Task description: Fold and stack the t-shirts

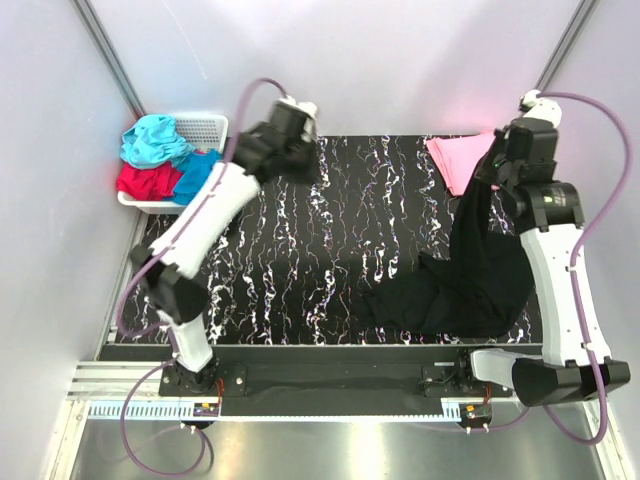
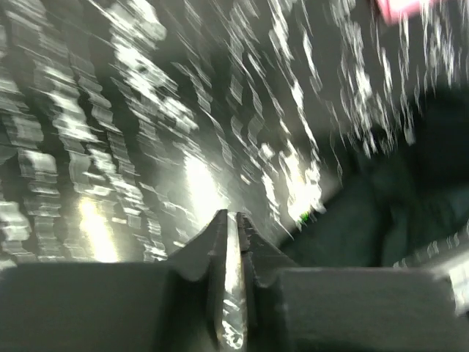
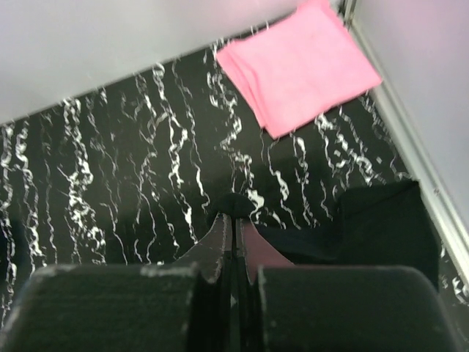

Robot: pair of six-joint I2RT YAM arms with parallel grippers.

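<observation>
A black t-shirt (image 1: 455,300) lies crumpled on the right of the table in the top view, one end raised to my right gripper (image 1: 487,168). In the right wrist view that gripper is shut on the black cloth. My left gripper (image 1: 305,160), blurred in the top view, is over the middle back of the table; its fingers (image 2: 214,246) stand slightly apart in the left wrist view with no cloth visible between them. A folded pink t-shirt (image 1: 455,155) lies at the back right.
A white basket (image 1: 205,130) with cyan, red and blue shirts stands at the back left. The marble-patterned tabletop (image 1: 300,250) is bare in the middle and left, bordered by walls at back and sides.
</observation>
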